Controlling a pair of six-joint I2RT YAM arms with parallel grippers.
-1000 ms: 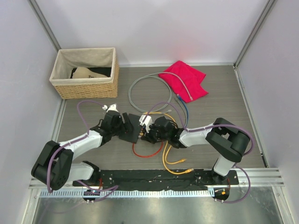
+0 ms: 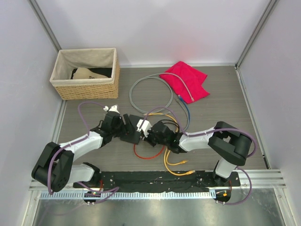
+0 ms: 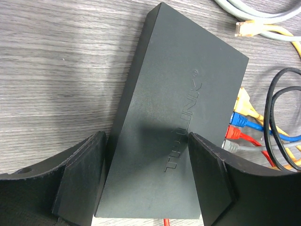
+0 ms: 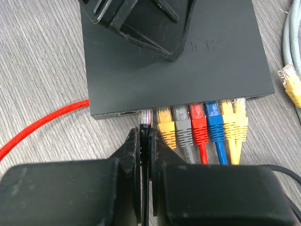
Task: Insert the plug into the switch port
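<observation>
The dark switch [image 4: 174,80] lies on the floor, several yellow, grey, red and blue plugs seated along one side. My right gripper is shut on a plug [image 4: 145,117], whose clear tip meets the switch's port edge beside a yellow plug; whether it is fully inside I cannot tell. My left gripper stands part open over the switch [image 3: 188,80], one finger over its top face and the other beside its edge.
A wicker basket [image 2: 84,89] stands at the back left, a red cloth [image 2: 188,80] at the back right. Looped grey cables, yellow cables and a red cable [image 4: 42,122] lie around the switch.
The right arm has shifted slightly in the top view, around the switch's port side. The left arm shows no visible change.
</observation>
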